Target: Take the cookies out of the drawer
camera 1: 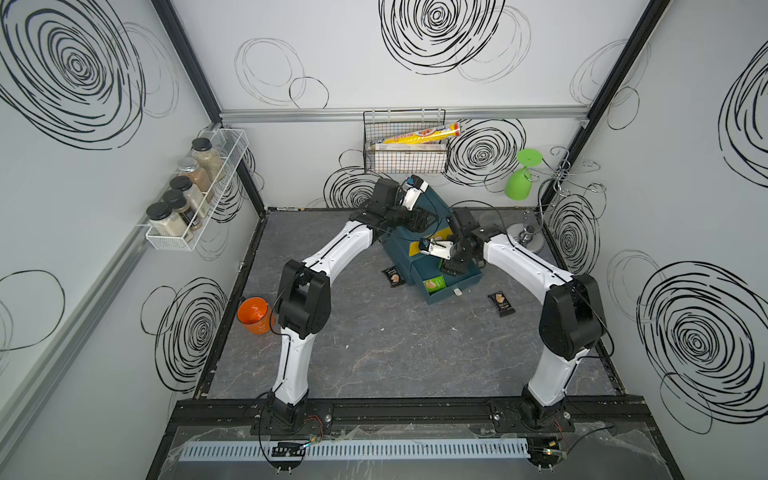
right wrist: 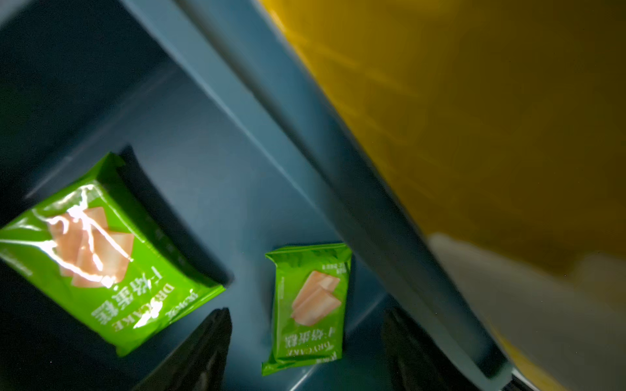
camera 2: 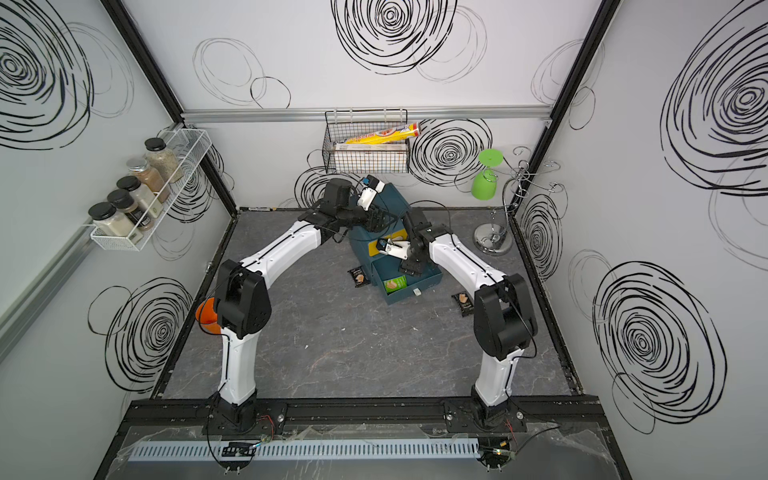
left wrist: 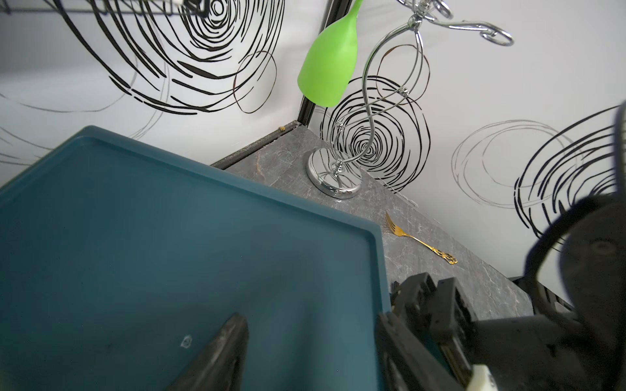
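Note:
A teal drawer unit [camera 1: 468, 280] stands mid-table with its lower drawer pulled out. Inside, in the right wrist view, lie two green cookie packets: a larger one [right wrist: 97, 254] at the left and a smaller one [right wrist: 306, 306] at the centre. My right gripper is open, poised over the smaller packet, its fingertips either side of it. My left gripper stands open at the teal top [left wrist: 195, 228] of the unit; whether it touches it is unclear.
Dark snack packets [camera 1: 392, 276] [camera 1: 501, 303] lie either side of the unit. An orange cup [camera 1: 254, 315] is at left, a chrome stand with a green cup [left wrist: 326, 62] and a gold fork [left wrist: 420, 238] at back right. The front table is clear.

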